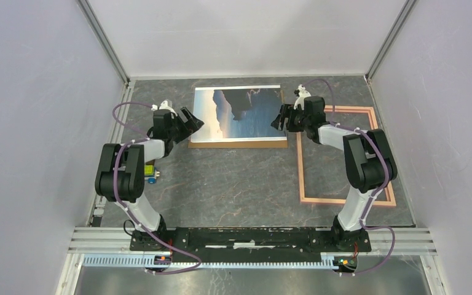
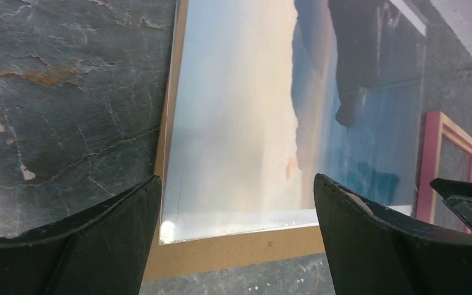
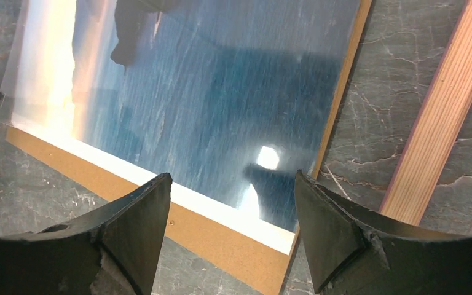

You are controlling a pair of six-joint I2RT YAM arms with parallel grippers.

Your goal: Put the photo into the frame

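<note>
The photo, a sea scene under a clear glossy sheet, lies flat on a brown backing board whose near strip sticks out. My left gripper is open over the near left corner, fingers apart and nothing held. At the near right corner my right gripper also stands open, with the corner of photo and board showing between its fingers but not gripped. A pinkish wooden frame lies empty on the table to the right, partly under the right arm.
A small yellow and blue object sits beside the left arm. The dark stone table is clear in front of the board. Walls stand at the back and both sides.
</note>
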